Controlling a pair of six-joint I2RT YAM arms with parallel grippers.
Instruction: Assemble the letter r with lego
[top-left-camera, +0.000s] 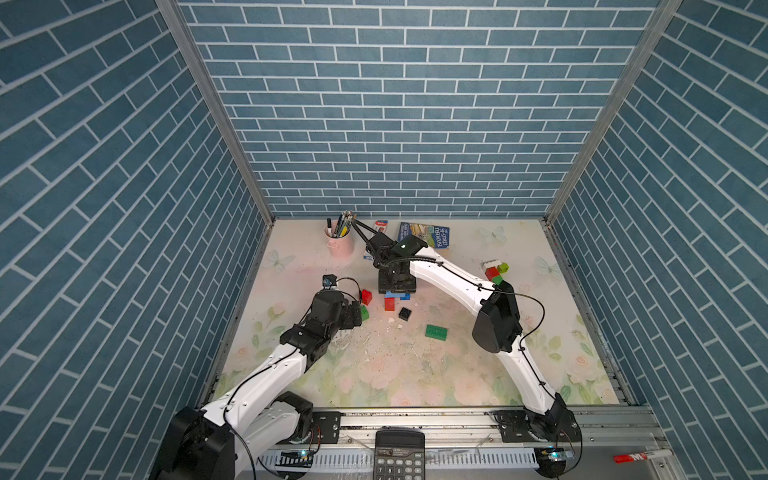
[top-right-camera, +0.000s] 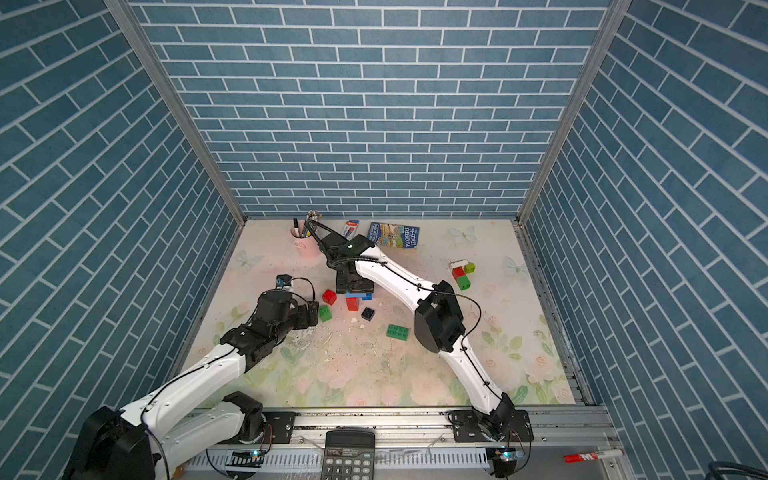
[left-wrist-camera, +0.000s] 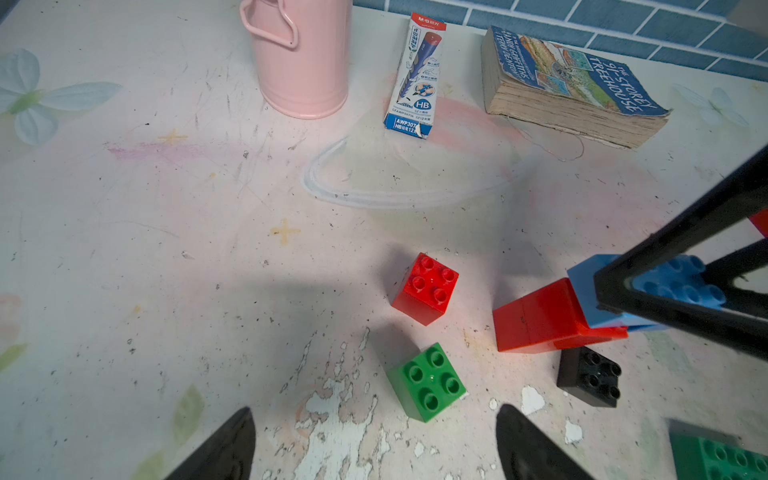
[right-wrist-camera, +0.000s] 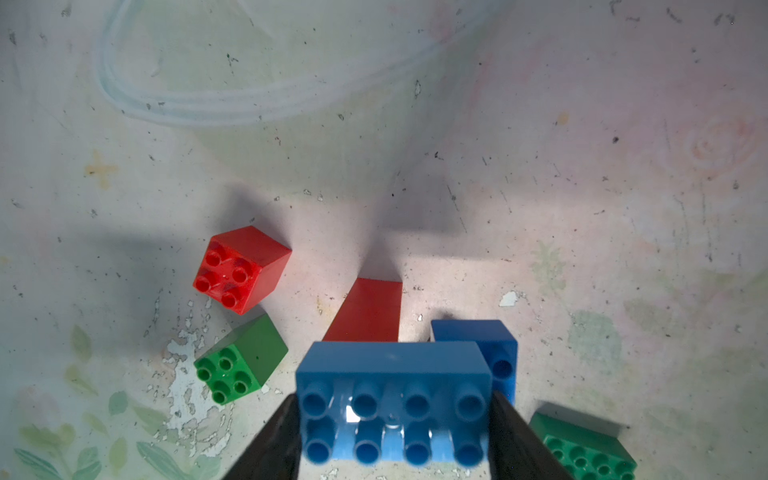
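My right gripper is shut across the ends of a light blue brick (right-wrist-camera: 392, 364), studs facing its camera. In the left wrist view the same blue brick (left-wrist-camera: 593, 288) sits over one end of a red brick (left-wrist-camera: 540, 320); whether their studs are pressed together cannot be told. My left gripper is open above the table, nothing between its fingers. Ahead of it stand a small green brick (left-wrist-camera: 428, 384) and a small red brick (left-wrist-camera: 428, 288). A black brick (left-wrist-camera: 589, 376) lies near the long red one. The darker blue brick (right-wrist-camera: 480, 340) is partly covered.
A larger green brick (top-right-camera: 397, 331) lies on the open table to the right. More bricks (top-right-camera: 461, 274) rest together at the far right. A pink cup (left-wrist-camera: 304, 56), a pencil box (left-wrist-camera: 416, 76) and a book (left-wrist-camera: 572, 88) line the back.
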